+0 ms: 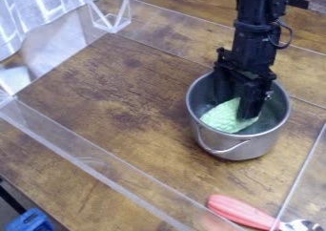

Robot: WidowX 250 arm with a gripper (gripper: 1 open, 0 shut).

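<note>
A steel pot (pixel 234 145) with a wire handle stands on the right half of the wooden table. Inside it lies a pale green textured object (pixel 224 115). My black gripper (pixel 241 105) reaches down into the pot from above, over or against the green object. Its fingertips are dark and mostly hidden, so I cannot tell whether they are open or shut.
Clear plastic walls edge the table (pixel 109 101). A pink-handled utensil (pixel 242 210) with a metal head lies at the bottom right. A blue object (pixel 32 221) is at the bottom left corner. The table's left and middle are clear.
</note>
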